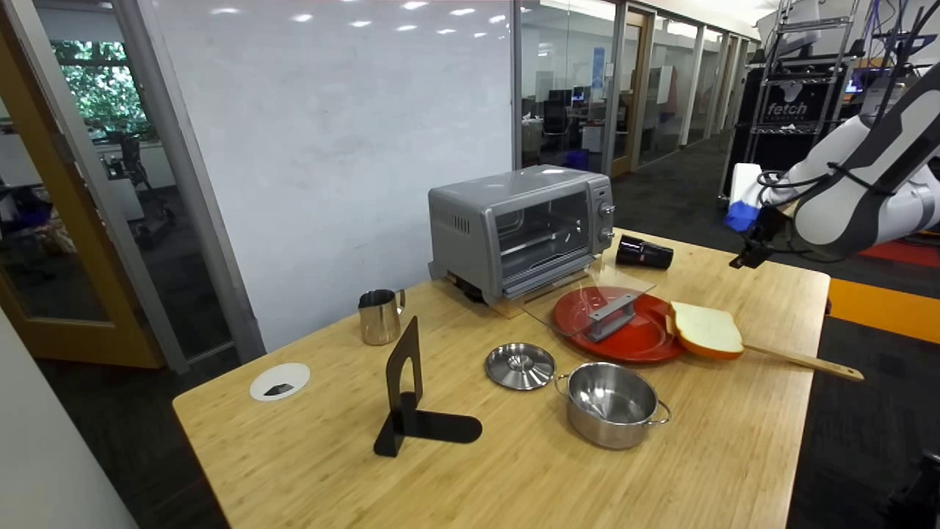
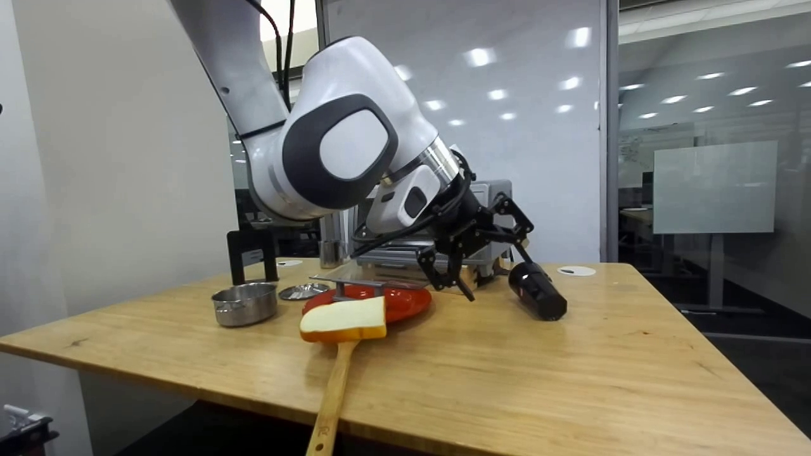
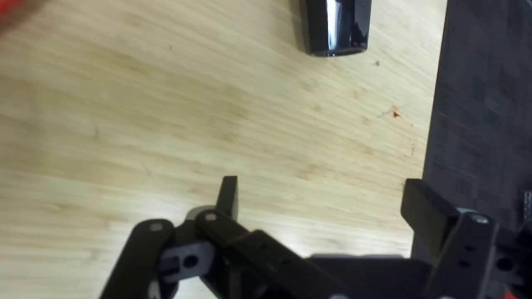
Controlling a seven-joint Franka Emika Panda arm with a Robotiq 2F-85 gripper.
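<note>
My gripper is open above bare tabletop, its two fingers wide apart with nothing between them. A glossy black cup (image 3: 339, 25) lies ahead of it, cut off by the top edge of the wrist view. In exterior view 1 the same cup (image 1: 644, 252) rests on its side, right of the grey toaster oven (image 1: 520, 229). The oven's glass door is down, its handle (image 1: 612, 310) over a red plate (image 1: 648, 344). A bread slice (image 1: 706, 330) sits at the plate's right edge, on a wooden spatula (image 1: 806, 358).
A steel pot (image 1: 608, 414) and its lid (image 1: 520, 366) stand left of the bread. Farther left are a metal pitcher (image 1: 380, 317) and a black bookend (image 1: 405, 397). The table's right part, around the cup, is mostly clear.
</note>
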